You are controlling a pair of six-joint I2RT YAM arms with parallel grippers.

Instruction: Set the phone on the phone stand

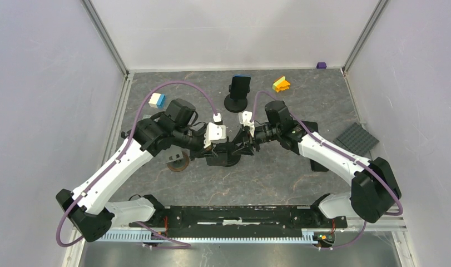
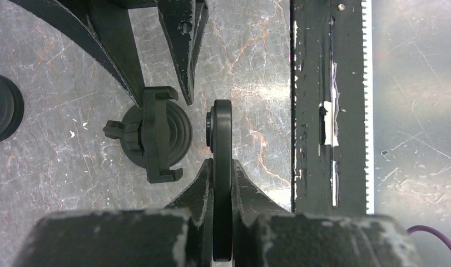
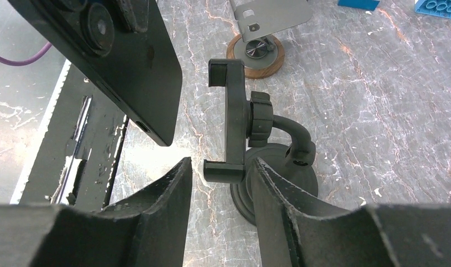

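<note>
A black phone is clamped in my shut left gripper; in the right wrist view the same phone (image 3: 139,72) hangs at upper left. Just beside it stands a black phone stand (image 2: 156,133) on a round base, its holder (image 3: 234,117) with lipped ends in front of my right gripper. The right gripper's fingers are part open, round the near end of the holder or just short of it; whether they touch it I cannot tell.
A second stand with a phone (image 1: 239,89) is at the back. A metal stand on a wooden base (image 1: 177,164) sits left, toy blocks (image 1: 157,100) farther back. Dark flat items (image 1: 356,139) lie on the right.
</note>
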